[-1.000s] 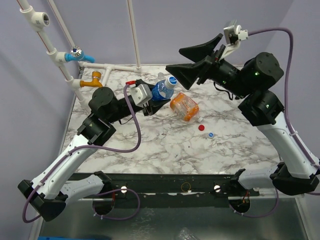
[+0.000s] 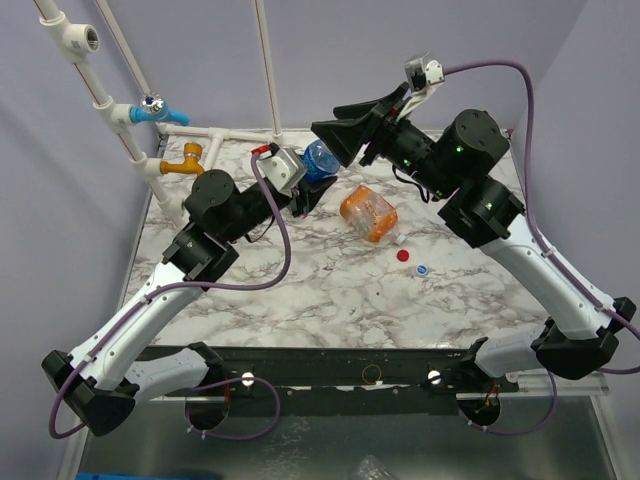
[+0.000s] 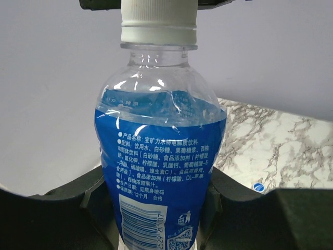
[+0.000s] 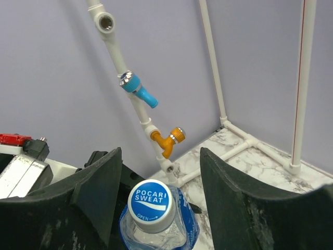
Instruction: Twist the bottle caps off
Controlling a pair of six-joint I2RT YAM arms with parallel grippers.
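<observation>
My left gripper (image 2: pixel 308 192) is shut on the blue-labelled bottle (image 3: pixel 156 151), its dark fingers on both sides of the label. The bottle stands upright in the left wrist view, with its white cap (image 3: pixel 158 26) on the neck. From the right wrist view, the cap (image 4: pixel 151 203) shows a blue "SWEAT" top, lying low between the fingers of my right gripper. Those fingers are apart, with a clear gap on the cap's right. In the top view, my right gripper (image 2: pixel 340 130) hides the cap.
An orange-labelled bottle (image 2: pixel 368 214) lies on the marble table (image 2: pixel 300 310). Near it are a loose red cap (image 2: pixel 403 255) and a blue cap (image 2: pixel 421 270). White pipes with a blue tap (image 2: pixel 160 115) and an orange tap (image 2: pixel 185 160) stand at the left.
My right gripper has moved left, over the bottle's cap end, and now covers the cap from above. The left gripper has shifted slightly with the bottle, which has turned more upward.
</observation>
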